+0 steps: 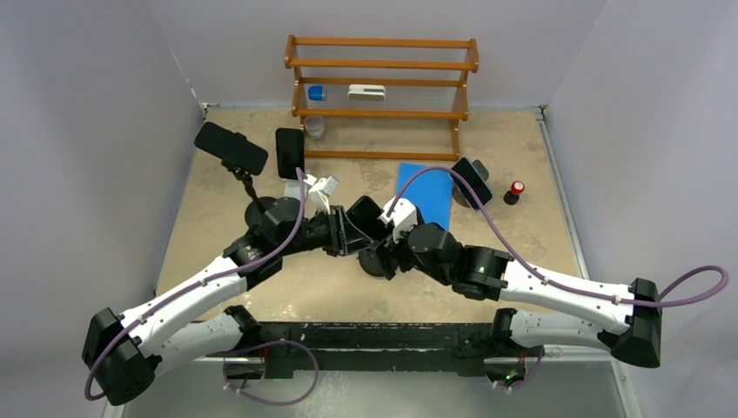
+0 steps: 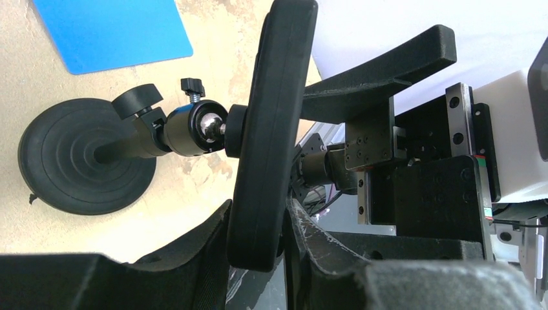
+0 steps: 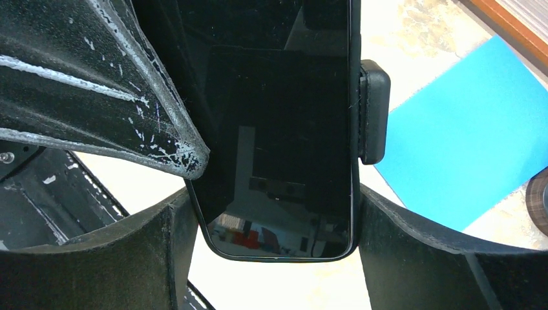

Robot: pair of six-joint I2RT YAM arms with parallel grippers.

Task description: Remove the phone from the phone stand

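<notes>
The phone (image 1: 364,218) is in its stand (image 2: 77,155) at the table's middle, between both grippers. In the left wrist view the phone (image 2: 271,129) stands edge-on on the stand's ball head, and my left gripper is shut on its end. My right gripper is around the phone's end in the right wrist view, with the dark screen (image 3: 271,142) facing up between its open fingers; whether both touch it is unclear. A black finger of the other gripper crosses the screen's upper left there.
Other phones on stands sit at left (image 1: 231,148), back (image 1: 290,152) and right (image 1: 472,183). A blue mat (image 1: 422,178), a red-topped object (image 1: 515,190) and a wooden rack (image 1: 381,113) with small items stand around. The table's front is fairly clear.
</notes>
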